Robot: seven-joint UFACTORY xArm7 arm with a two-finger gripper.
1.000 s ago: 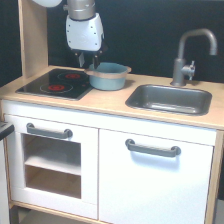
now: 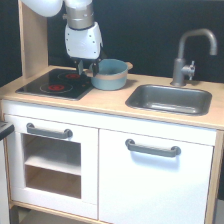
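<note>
A blue-grey pot (image 2: 111, 78) is on the wooden counter, just right of the black cooktop (image 2: 57, 83). The white robot hand comes down from the upper left, and my gripper (image 2: 90, 68) has its dark fingers at the pot's left rim. They look close to or touching the rim. At this size, whether they are closed on it does not show.
A steel sink (image 2: 170, 98) with a tall faucet (image 2: 185, 55) takes up the right of the counter. Below are an open-fronted cabinet (image 2: 53, 165) and a closed white door (image 2: 150, 185). The pot stands on the counter (image 2: 110, 100) between cooktop and sink.
The hand has moved slightly down. The pot's left side has shifted a little to the right, and its rim looks higher and differently angled.
</note>
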